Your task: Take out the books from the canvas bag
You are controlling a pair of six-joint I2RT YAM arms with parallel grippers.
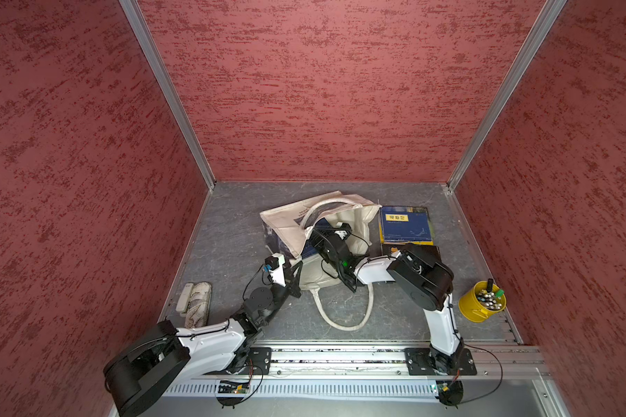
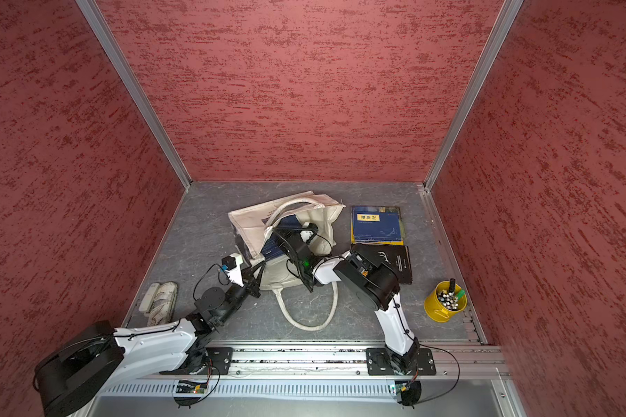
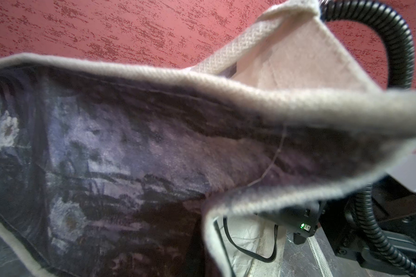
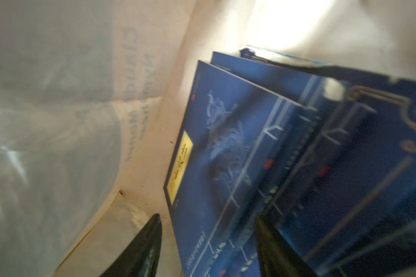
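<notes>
The cream canvas bag [image 1: 292,219] lies mouth towards the front, with a dark floral panel [image 3: 124,138] close up in the left wrist view. Several blue books are inside, the nearest blue book [image 4: 217,152] bearing a yellow label. My right gripper reaches into the mouth, open, one finger [image 4: 143,249] left of that book's lower part and the other finger [image 4: 275,244] in front of the books' spines. At the front left rim, my left gripper [image 1: 298,267] is shut on the bag's edge; folded cloth hides its fingertips in the wrist view.
A blue book [image 1: 408,226] on a yellow-edged one lies right of the bag, with a black book [image 2: 398,262] in front. A yellow cup of pens [image 1: 474,305] stands far right, a pale shoe [image 1: 199,303] at front left. Back corners are clear.
</notes>
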